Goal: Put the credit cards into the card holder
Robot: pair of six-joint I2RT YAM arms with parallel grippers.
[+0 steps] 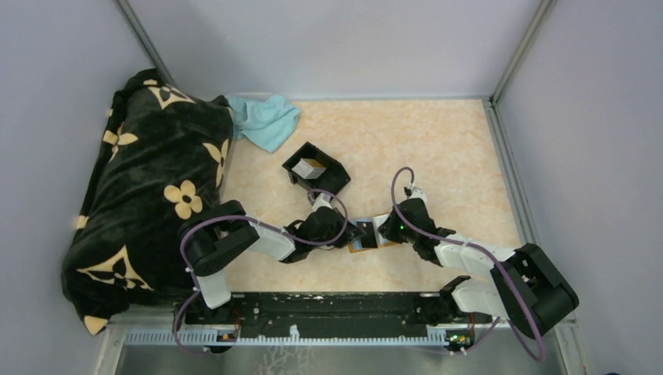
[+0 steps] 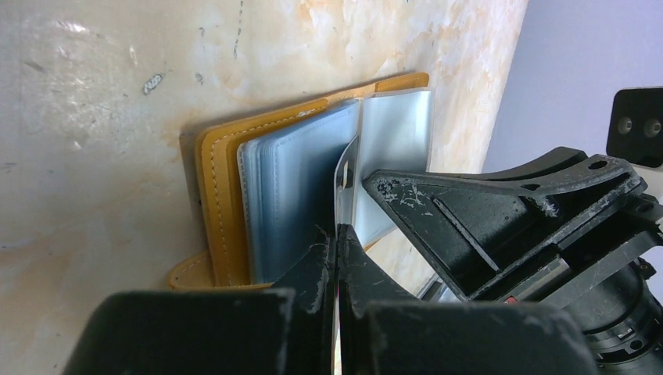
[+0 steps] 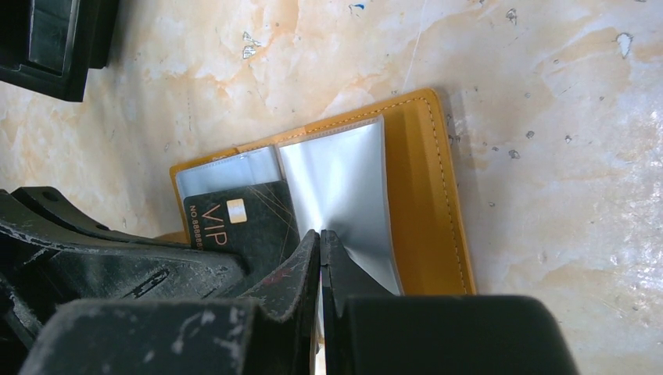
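Note:
The tan card holder (image 3: 438, 195) lies open on the table with clear sleeves. In the left wrist view my left gripper is shut on a card (image 2: 345, 176), which is seen nearly edge-on. From the right wrist view, this black VIP card (image 3: 246, 211) lies over the left sleeve (image 3: 234, 168), its right edge at the middle of the holder. My right gripper is shut, its tips at the right sleeve (image 3: 336, 172); whether it pinches the film is unclear. Whether the card's edge is inside that sleeve cannot be told.
A black box (image 1: 332, 178) with cards (image 1: 308, 169) stands just behind the left gripper. A blue cloth (image 1: 266, 121) lies at the back left, beside a dark flowered blanket (image 1: 156, 187). The table is free at the back right.

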